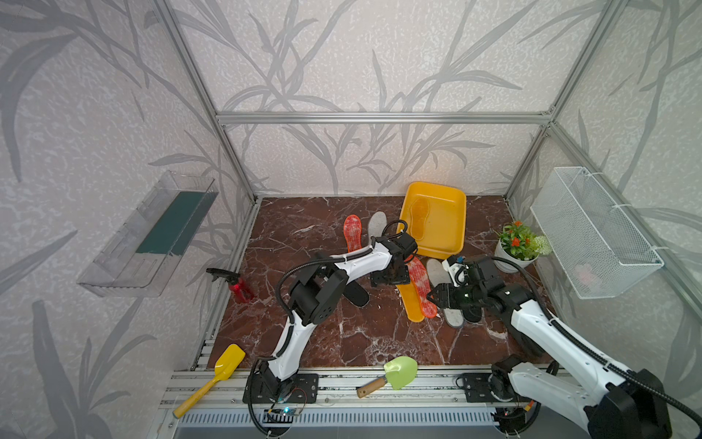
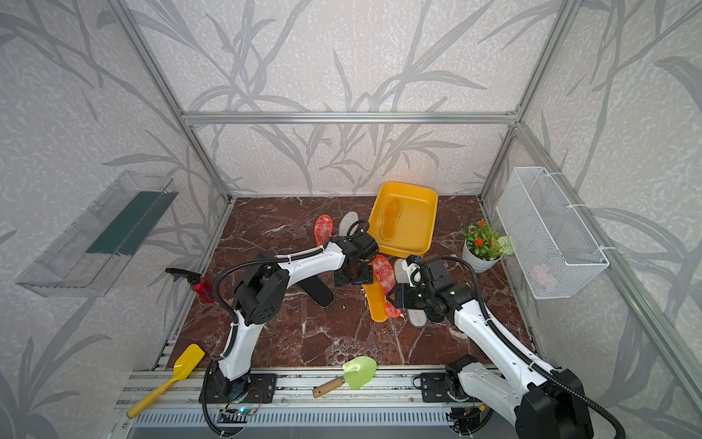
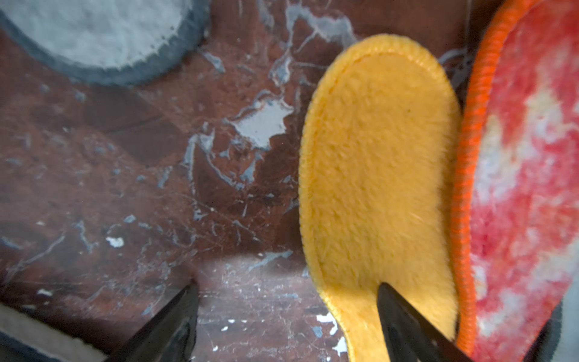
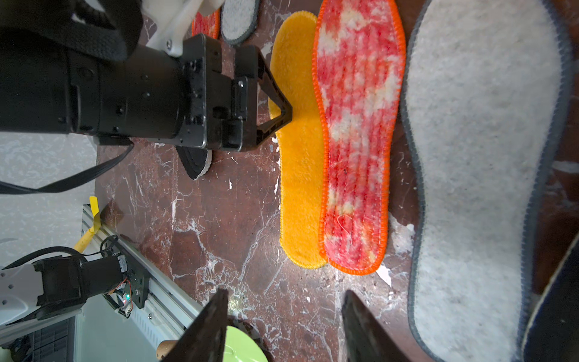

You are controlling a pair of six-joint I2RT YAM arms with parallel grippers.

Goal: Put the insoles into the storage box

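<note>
On the marble table lie a yellow insole, a red-and-white insole touching its side, and a grey insole. My left gripper hangs low over the yellow insole's left edge, fingers spread; one finger overlaps the yellow fabric in view, the other is over bare table. My right gripper stands open, table and part of a green trowel showing between its fingers. The yellow box at the back holds another yellow insole. Partly covered by my left arm are a red insole, a grey one and a black one.
A potted plant stands right of the box. On the walls hang a white mesh basket and a clear tray. A red spray bottle is at the left. Table around the front middle is clear.
</note>
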